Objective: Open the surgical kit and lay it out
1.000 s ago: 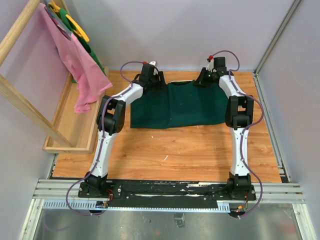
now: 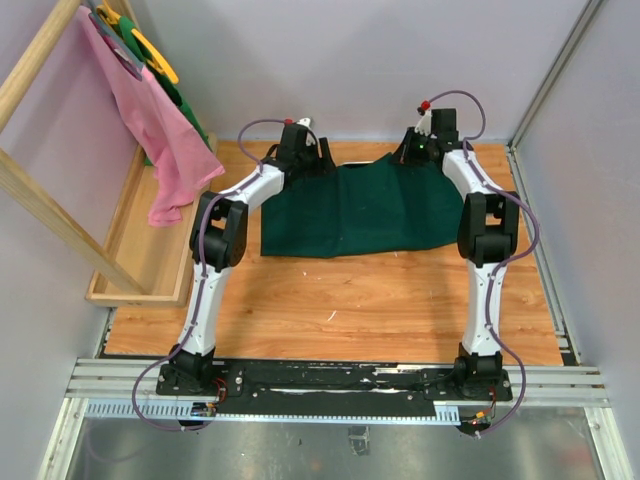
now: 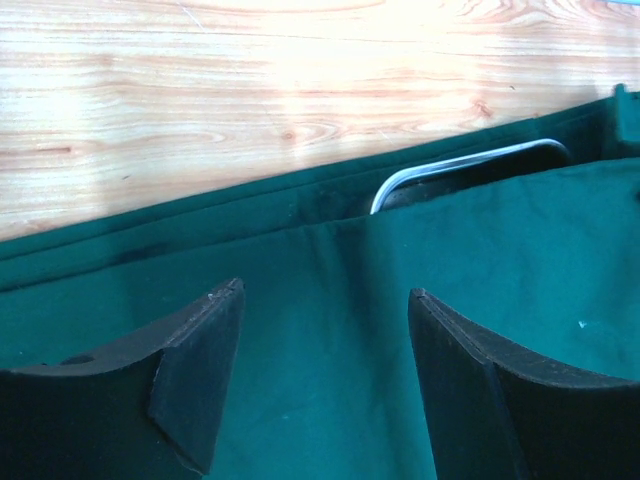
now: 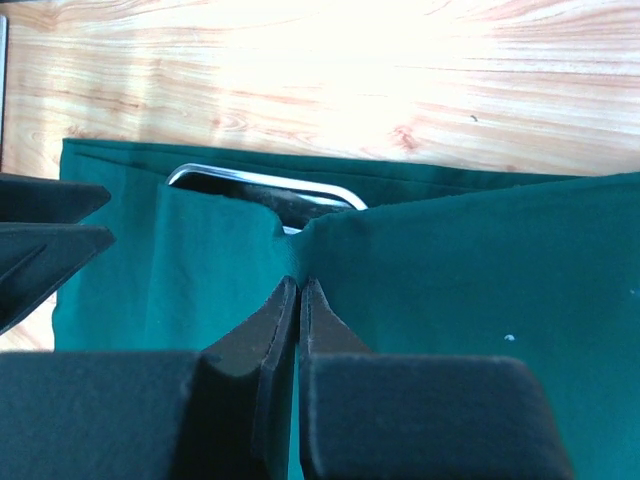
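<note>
A dark green cloth (image 2: 300, 230) lies spread across the table, its upper layer covering most of a metal tray. The tray's rounded rim (image 3: 470, 160) peeks out at the cloth's far edge; the rest is hidden. In the right wrist view, my right gripper is shut on a pinched fold of the green cloth, just in front of the exposed tray rim (image 4: 270, 180). Over the cloth's left part, my left gripper stands open, apart from the tray, with flat cloth below its fingers (image 3: 215, 330).
Bare wooden tabletop (image 2: 350, 310) stretches in front of the cloth, with a narrow strip behind it. At the left stands a wooden rack (image 2: 140, 297) with a pink cloth (image 2: 160, 130) hanging from it. Walls rise at the back and right.
My right gripper has shifted slightly right. The left gripper has shifted slightly right, still open.
</note>
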